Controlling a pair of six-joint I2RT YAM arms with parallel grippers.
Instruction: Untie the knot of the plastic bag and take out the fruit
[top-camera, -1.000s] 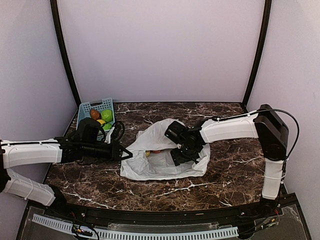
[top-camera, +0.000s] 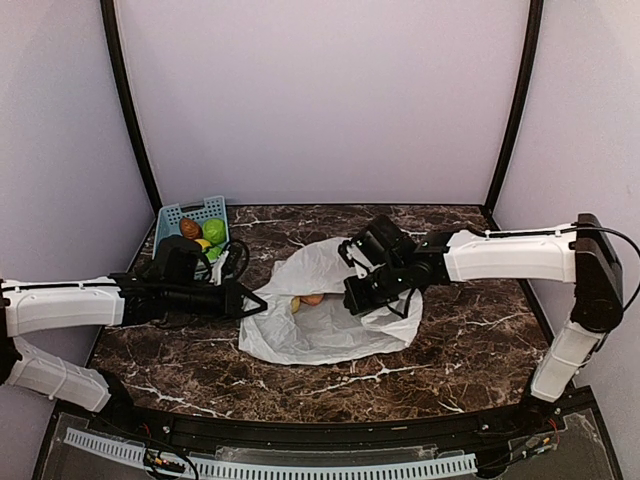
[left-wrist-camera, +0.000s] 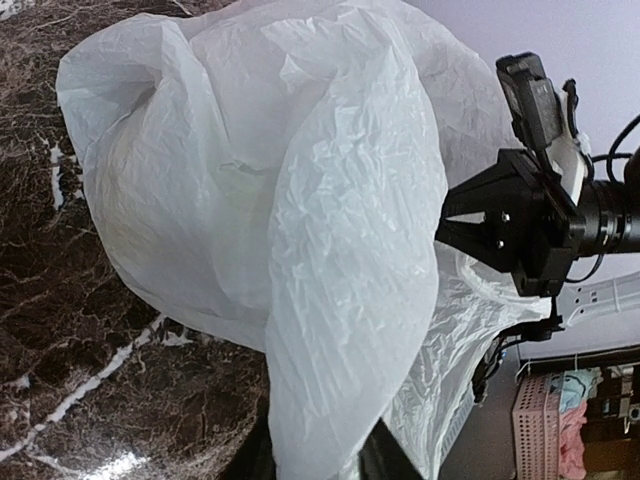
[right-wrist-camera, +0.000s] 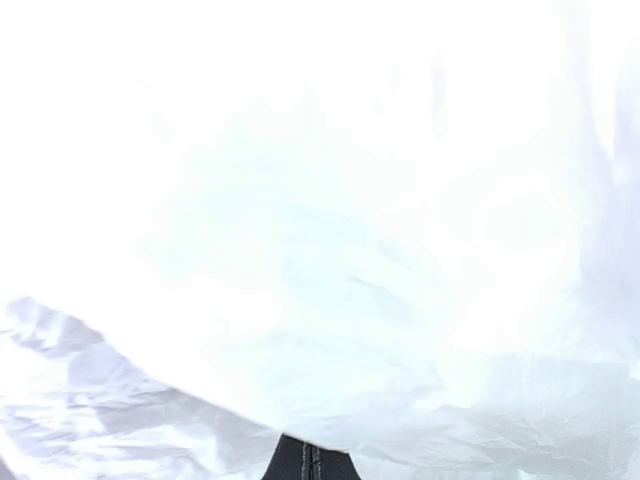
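The white plastic bag (top-camera: 330, 330) lies on the marble table with its mouth spread toward the front. Inside, under the raised upper layer, an orange-red fruit (top-camera: 312, 299) and a yellowish one (top-camera: 295, 304) partly show. At the bag's left edge is my left gripper (top-camera: 258, 305); in the left wrist view its blurred fingers (left-wrist-camera: 255, 455) stand apart with bunched plastic between them. My right gripper (top-camera: 352, 298) is at the bag's mouth, right of the fruit. Its fingertips (right-wrist-camera: 300, 460) are shut against each other, and no fruit shows between them; white film fills most of the right wrist view.
A blue basket (top-camera: 215, 208) stands at the back left, holding a green fruit (top-camera: 214, 231), a brown one (top-camera: 190, 228) and a yellow one. Bare marble lies in front of the bag and to its right.
My right arm has shifted, its elbow swinging outward to the right and its gripper tilting. The orange-red fruit shows more than before. The left arm looks unmoved.
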